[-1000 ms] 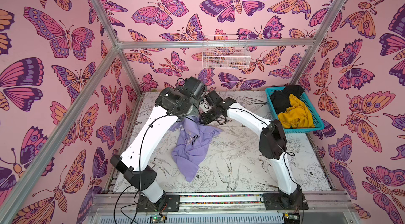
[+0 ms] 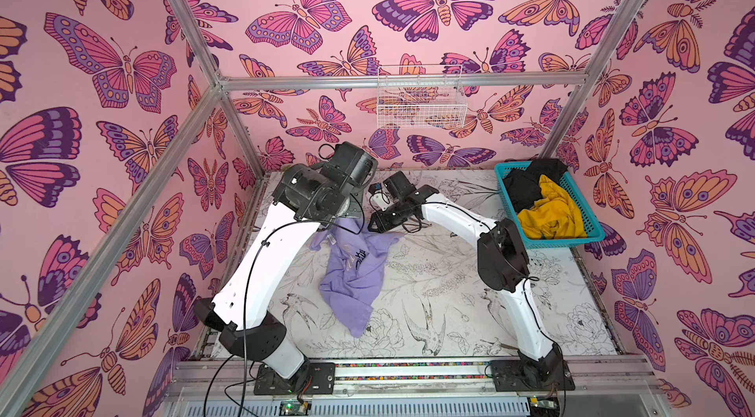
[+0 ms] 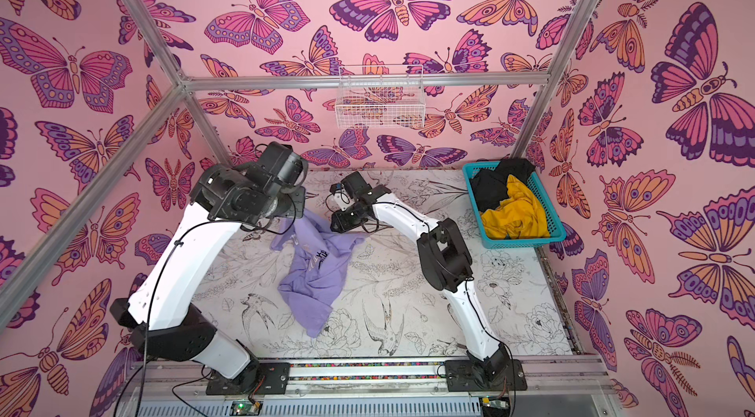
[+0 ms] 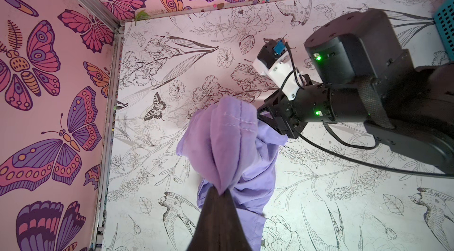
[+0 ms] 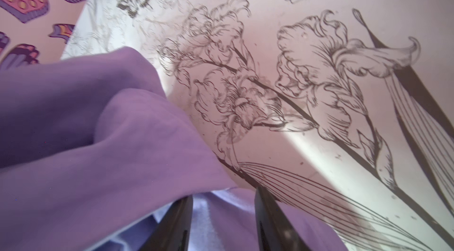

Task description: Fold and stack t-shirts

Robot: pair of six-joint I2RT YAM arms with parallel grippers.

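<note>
A lilac t-shirt (image 2: 354,279) with dark lettering hangs from above at its upper part, while its lower end lies crumpled on the table. In the left wrist view my left gripper is shut with a gathered fold of the shirt (image 4: 224,142) pinched at its tips. My right gripper stands open at the shirt's right side. Between and behind its two fingers the lilac cloth (image 5: 222,232) shows, and a nearer fold covers part of the left finger. From the top right view, the right gripper (image 3: 336,223) is close beside the raised cloth; its tips are hard to see there.
A teal basket (image 2: 557,243) holding black cloth (image 2: 519,185) and a mustard yellow garment (image 2: 554,212) stands at the back right. The patterned white table (image 2: 448,299) is clear in front of the right arm. A wire rack (image 2: 420,106) hangs on the back wall.
Over the last second my left arm has shifted left with the pinched cloth, drawing away from the right gripper.
</note>
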